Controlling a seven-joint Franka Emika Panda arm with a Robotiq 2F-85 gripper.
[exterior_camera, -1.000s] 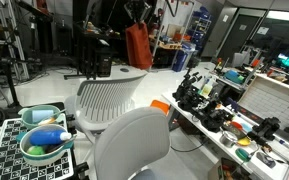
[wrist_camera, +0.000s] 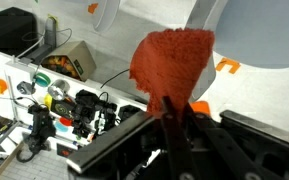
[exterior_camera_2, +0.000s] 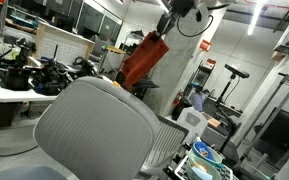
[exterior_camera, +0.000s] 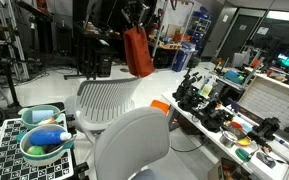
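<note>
A red cloth [exterior_camera: 138, 52] hangs from my gripper [exterior_camera: 136, 27], which is shut on its top edge. In exterior view 2 the cloth [exterior_camera_2: 144, 60] slants down and to the left, above the chairs. From the wrist, the cloth [wrist_camera: 172, 62] bunches just beyond the dark fingers and covers part of the view below. Its lower end is in the air, apart from the chair backs. The fingertips are in plain view in front of the cloth.
A grey chair [exterior_camera: 134, 148] stands in front, with a second mesh-backed chair [exterior_camera: 106, 98] behind it. Tubs [exterior_camera: 46, 145] with a blue item sit at left. The cluttered table [exterior_camera: 224, 115] lies at right, with tools and cables.
The gripper has kept hold, and the chairs have not moved.
</note>
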